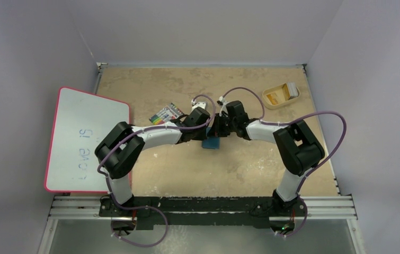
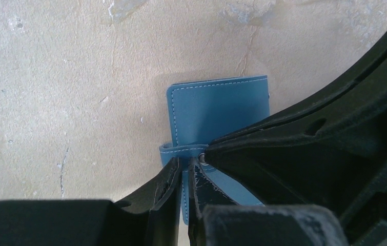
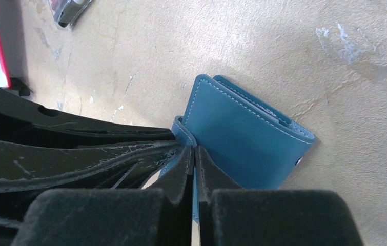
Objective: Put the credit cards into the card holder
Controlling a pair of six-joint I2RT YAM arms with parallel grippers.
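Note:
The blue card holder (image 1: pixel 211 143) lies on the table between both arms, closed, with a strap (image 2: pixel 181 151) and a metal snap (image 2: pixel 202 159) across its side. My left gripper is slightly open at the strap, a narrow gap showing between its fingers. My right gripper is shut with its tips at the strap's upper edge, close to the snap; whether the thin strap is pinched cannot be told. No card shows sticking out of the holder. Card-like pieces, one orange (image 1: pixel 273 99), lie at the back right, too small to identify.
An oval tan tray (image 1: pixel 278 106) holds the orange piece and a grey-white stack (image 1: pixel 292 90). A pack of coloured markers (image 1: pixel 166 114) lies behind the left arm, and a whiteboard (image 1: pixel 89 143) covers the left side. The table front is clear.

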